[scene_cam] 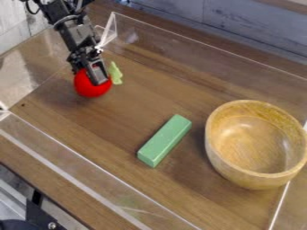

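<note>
My gripper [92, 70] is at the upper left, pointing down, shut on a red round object [92, 85] that sits at or just over the wooden table. A small pale green piece [115, 72] shows just right of the fingers, partly behind them; I cannot tell what it is.
A large tan wooden bowl [254, 144] stands at the right. A green block [164, 140] lies in front, left of the bowl. The middle and back of the table [180, 63] are clear. A clear plastic edge runs along the near left side.
</note>
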